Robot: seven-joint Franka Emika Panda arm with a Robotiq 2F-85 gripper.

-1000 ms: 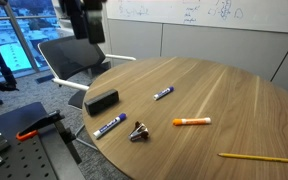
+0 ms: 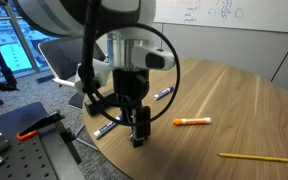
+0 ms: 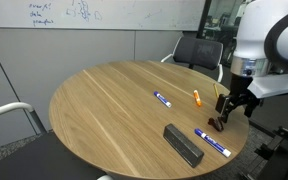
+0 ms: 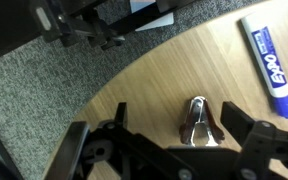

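Observation:
A small dark clip-like object (image 4: 197, 122) with a shiny, brownish surface lies on the wooden table, between the spread fingers in the wrist view. My gripper is open above it; whether either finger touches it I cannot tell. Exterior view 2 shows the clip-like object (image 3: 216, 124) just under the gripper (image 3: 222, 108), near the table's edge. In exterior view 1 the gripper (image 2: 139, 132) reaches down low over that spot and hides the object.
Close by lies a blue-and-white marker (image 3: 212, 142), with a dark block (image 3: 183, 146) beyond it. Another blue marker (image 2: 164, 93), an orange marker (image 2: 192, 121) and a yellow pencil (image 2: 257, 157) are spread out. The table's curved edge (image 4: 96, 98) is near the gripper.
The arm has come down from above the table's near-left side and moved right, over the clip-like object, which it now covers in exterior view 1. The markers and pencil have not moved.

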